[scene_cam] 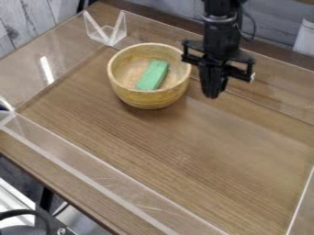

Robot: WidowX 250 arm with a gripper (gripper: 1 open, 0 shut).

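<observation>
A round wooden bowl [127, 88] sits on the wooden table in the upper middle, with a green block [152, 75] lying inside it. My black gripper [211, 89] is to the right of the bowl, low over the table and apart from the block. It looks shut, with nothing visible between its fingers.
A clear V-shaped acrylic stand is behind the bowl at the back left. A white object [308, 37] stands at the back right edge. The front and right of the wooden table [172, 170] are clear.
</observation>
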